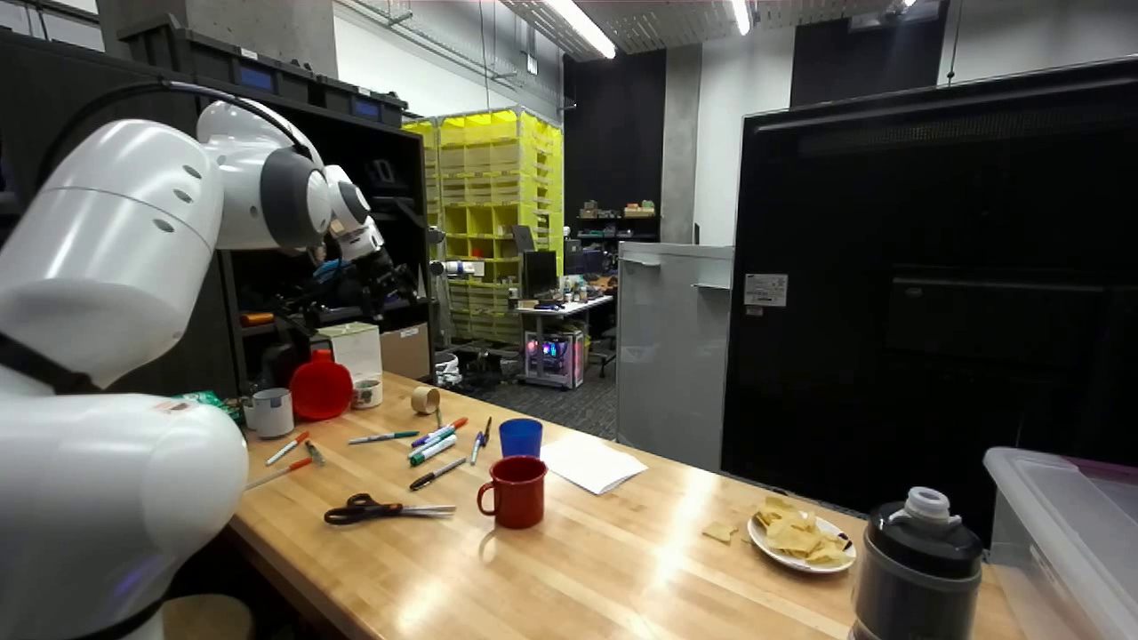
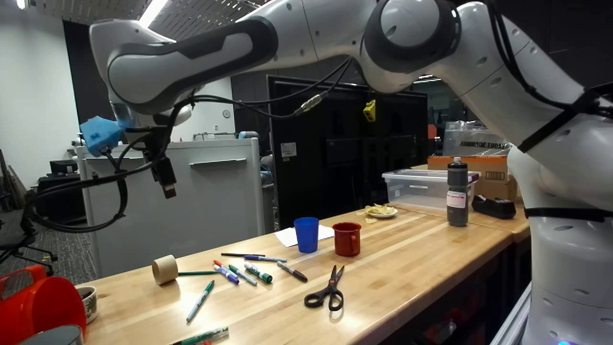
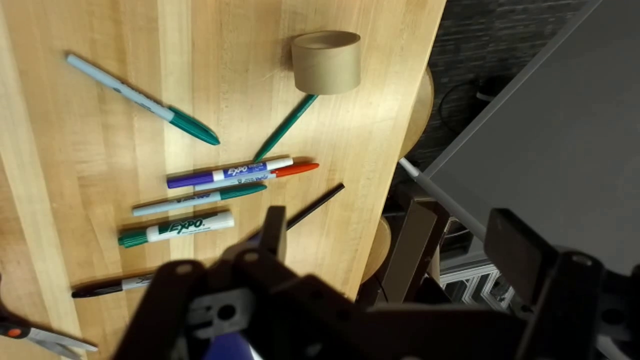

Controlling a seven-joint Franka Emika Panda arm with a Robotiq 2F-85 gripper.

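High above the table's far end, my gripper stands open, its two fingers wide apart and nothing between them. In exterior view 2 the gripper (image 2: 166, 183) hangs in the air, well clear of everything on the table. Below it in the wrist view lie several markers, among them a green-capped pen (image 3: 141, 99), a purple Expo marker (image 3: 231, 172) and a green Expo marker (image 3: 180, 228). A cardboard ring (image 3: 327, 69) rests by the table edge, against a dark green pen (image 3: 285, 129). A blue cup (image 2: 307, 235) and a red mug (image 2: 347, 239) stand upright close together.
Black-handled scissors (image 2: 326, 292) lie near the front edge. A plate of chips (image 1: 802, 539), a dark bottle (image 1: 919, 576) and a clear bin (image 1: 1067, 533) occupy one end. At the other are a red container (image 1: 321, 388) and a grey mug (image 1: 273, 412). Markers, scissors, a cup, a mug and a sheet of white paper lie between.
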